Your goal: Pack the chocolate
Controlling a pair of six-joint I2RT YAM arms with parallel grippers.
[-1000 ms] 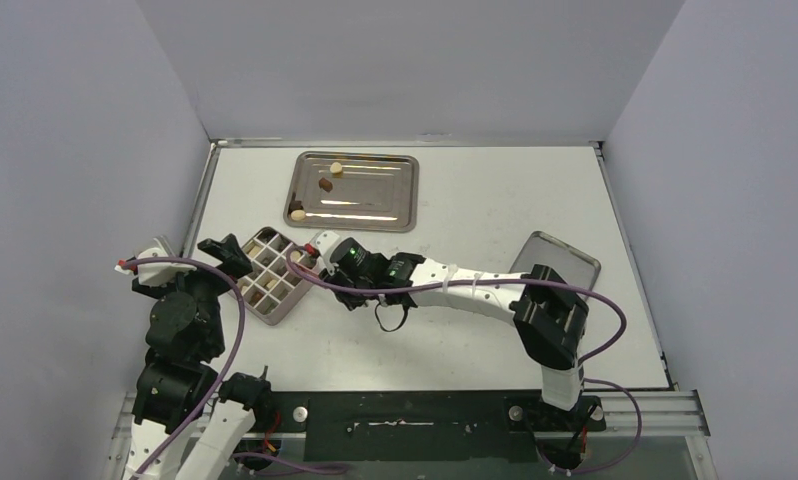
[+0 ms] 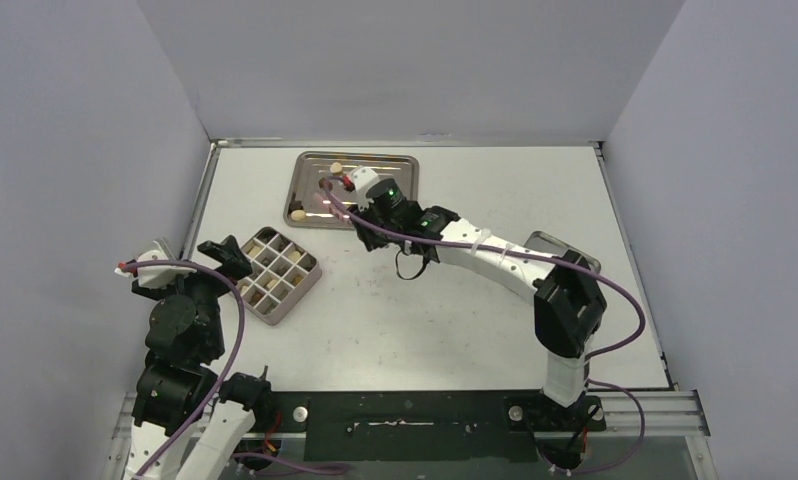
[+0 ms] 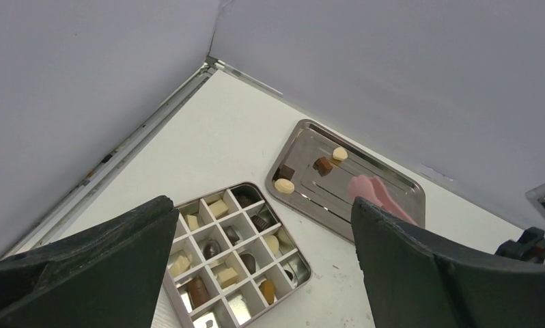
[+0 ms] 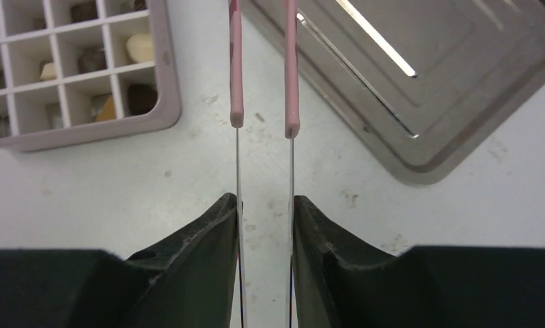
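A divided box [image 3: 294, 273] holds light and dark chocolates, with some compartments empty. Behind it, a metal tray [image 2: 405, 200] carries loose pieces: a brown chocolate [image 3: 322, 166], a cream piece [image 3: 340, 154], a dark square [image 3: 287, 171] and a cream oval [image 3: 284, 186]. My right gripper is over the tray's near edge, its black fingers holding pink-tipped tongs, the tips apart and empty; in the top view it hides part of the tray. My left gripper stands open at the box's left, holding nothing.
A second tray [image 2: 585, 255] lies at the right, partly behind the right arm. The middle front of the white table [image 2: 405, 350] is clear. Grey walls border the table at left, back and right.
My right gripper has moved from beside the box's right edge up and rightward to the metal tray. The left arm has stayed in place.
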